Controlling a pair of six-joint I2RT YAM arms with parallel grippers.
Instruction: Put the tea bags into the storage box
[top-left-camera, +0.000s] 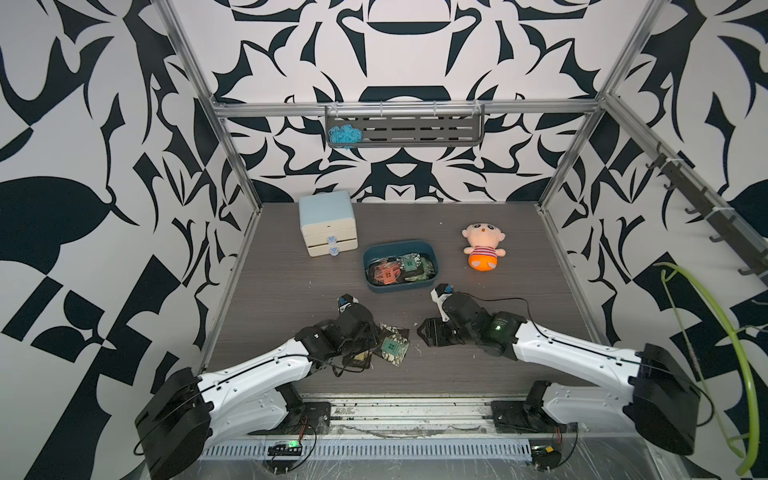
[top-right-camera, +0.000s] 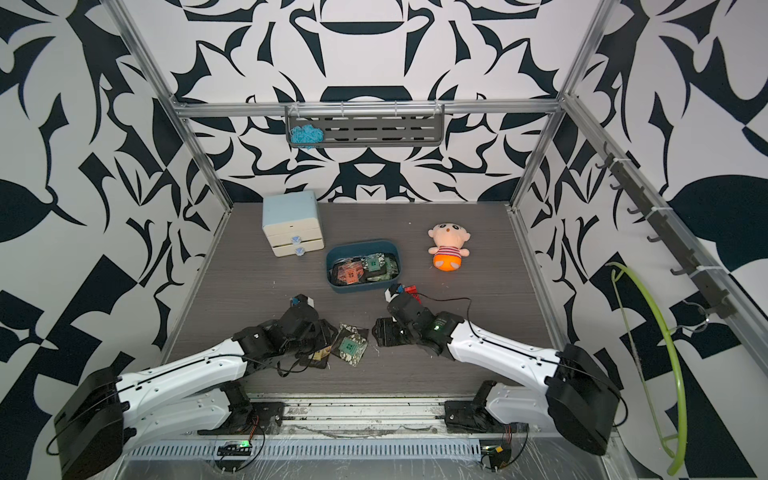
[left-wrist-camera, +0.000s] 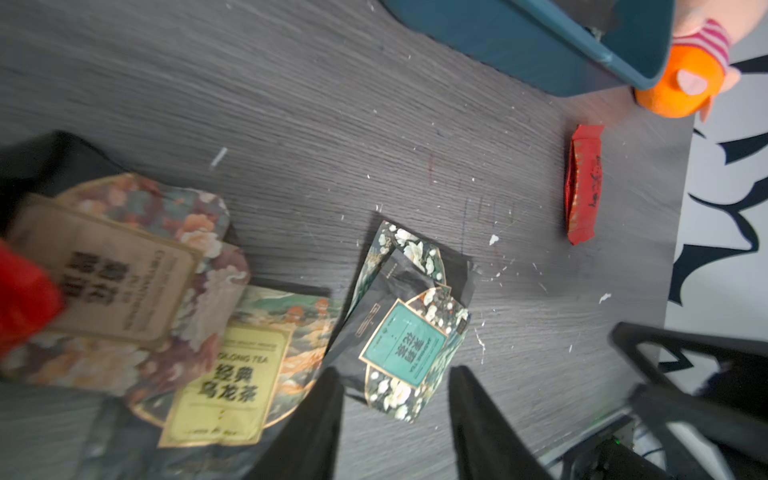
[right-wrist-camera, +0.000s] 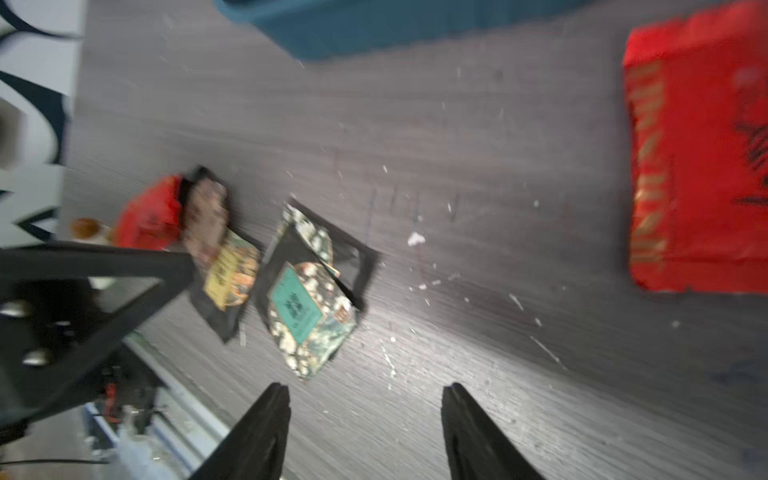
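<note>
The blue storage box stands mid-table with several tea bags inside. Near the front lie overlapping dark floral tea bags with a green label. To their left are a yellow-label tea bag, a brown-label one partly over it, and a red packet. My left gripper hangs over this group, fingers part open and empty. My right gripper is open with nothing between its fingers, to the right of the green-label bags. A red packet lies flat on the table, mostly hidden in the top views by the right arm.
A small drawer cabinet stands back left, and a plush doll is back right. A rack hangs on the rear wall. Bare table lies left of the box; the two arms are close together at the front.
</note>
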